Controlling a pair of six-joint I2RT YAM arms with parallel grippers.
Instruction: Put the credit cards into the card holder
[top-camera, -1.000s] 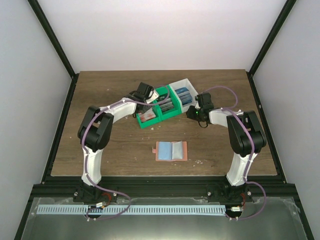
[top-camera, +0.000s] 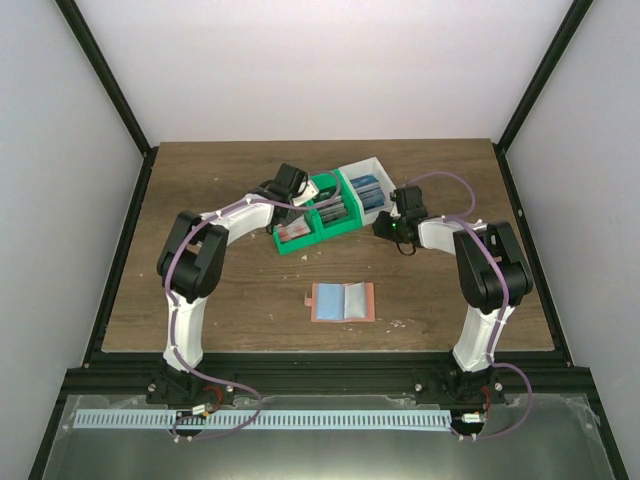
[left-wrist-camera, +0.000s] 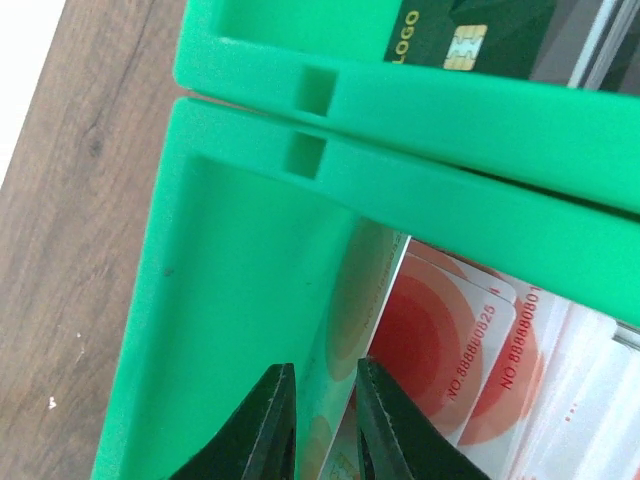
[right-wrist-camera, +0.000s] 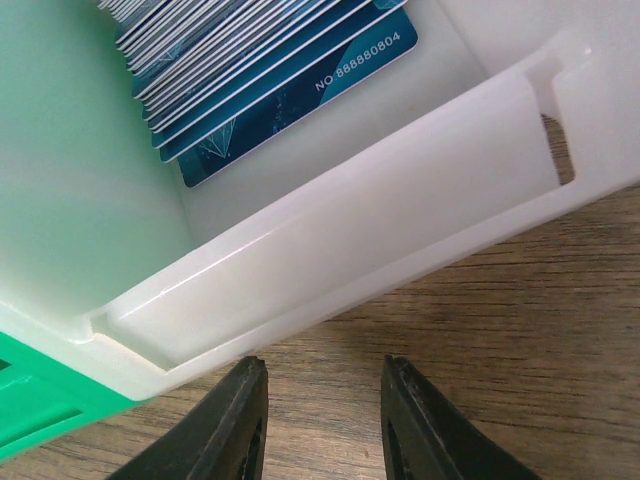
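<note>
Credit cards stand in a row of three bins: red and white cards (left-wrist-camera: 425, 345) in the left green bin, dark cards (left-wrist-camera: 480, 40) in the middle one, blue cards (right-wrist-camera: 290, 105) in the white bin on the right. My left gripper is inside the left bin, fingers apart. One upright card (left-wrist-camera: 365, 290) leans away from the others, its lower part reaching between those fingers near the right one; whether they touch it I cannot tell. The card holder (top-camera: 371, 303) lies unfolded on the table. My right gripper, open and empty, is beside the white bin.
The left green bin (left-wrist-camera: 140, 300) and the middle green bin (left-wrist-camera: 420, 125) stand side by side, with the white bin (right-wrist-camera: 330, 240) adjoining. Between the bins and the card holder the wooden table (top-camera: 240, 300) is bare.
The left gripper has shifted only very slightly at the left bin. The right arm and the card holder look the same as before.
</note>
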